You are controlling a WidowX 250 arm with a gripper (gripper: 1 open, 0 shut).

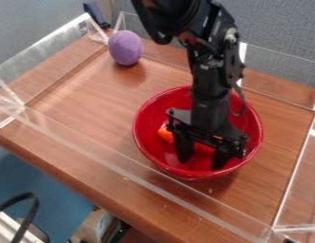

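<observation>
My black gripper point(209, 142) is lowered into a red bowl point(157, 159) on the wooden table, its body covering much of the bowl's inside. A small orange object point(164, 133) shows at the bowl's left, just beside the gripper and partly hidden by it; it looks like a carrot. Whether anything is between the fingers cannot be seen clearly.
A purple egg-shaped object point(124, 47) lies at the back left. Clear plastic walls edge the wooden table point(84, 104). The left part of the tabletop is otherwise bare.
</observation>
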